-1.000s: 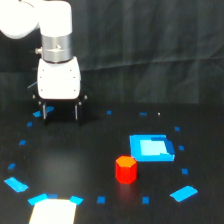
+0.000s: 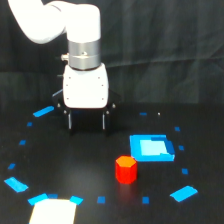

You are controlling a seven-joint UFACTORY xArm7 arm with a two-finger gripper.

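A red hexagonal block (image 2: 126,171) stands on the black table in the lower middle of the camera view. Just behind it and to its right is a blue square tray (image 2: 169,147) with a pale patch inside. My white and grey arm reaches in from the upper left. Its gripper (image 2: 87,121) is open, the two thin dark fingers spread apart with nothing visible between them. It hangs to the left of the block and farther back, clear of both block and tray.
A cream-coloured square (image 2: 53,212) lies at the lower left edge. Several blue tape pieces, such as the strip (image 2: 184,193) at lower right, mark the table. The table between gripper and block looks clear.
My arm and gripper have shifted to the right and slightly lower in the view. The block and the tray have stayed put.
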